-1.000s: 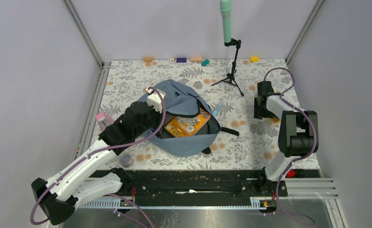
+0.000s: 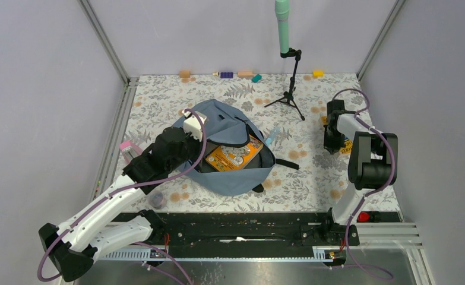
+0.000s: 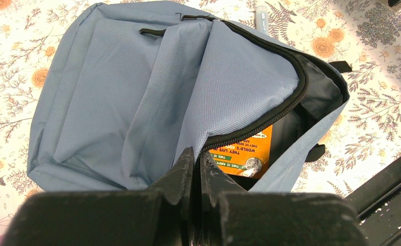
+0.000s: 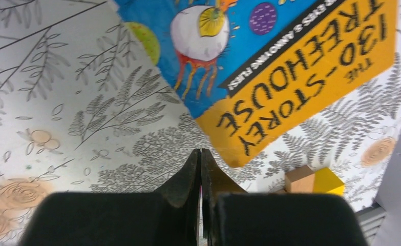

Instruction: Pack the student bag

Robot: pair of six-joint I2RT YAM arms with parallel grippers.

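Observation:
The treehouse book [image 4: 277, 105], blue and orange, lies flat on the flowered table at the right. In the right wrist view its corner is just beyond the tips of my right gripper, which is shut with nothing between its fingers. From above, that arm covers most of the book. The grey-blue student bag [image 2: 227, 181] lies unzipped at centre left, an orange-covered book [image 2: 233, 155] inside. At the zipper edge, my left gripper is shut on the bag's fabric, holding the flap [image 3: 249, 82] partly lifted.
Small blocks line the back edge, including a yellow block [image 2: 318, 73] at the right. A black tripod [image 2: 288, 98] stands behind the bag. Beside the bag lies a light-blue item [image 2: 272, 136]. Table between bag and right arm is mostly clear.
My right gripper has gone from open to shut. Its fingers closed at the corner of the treehouse book but did not catch hold of it. The left arm and bag look still.

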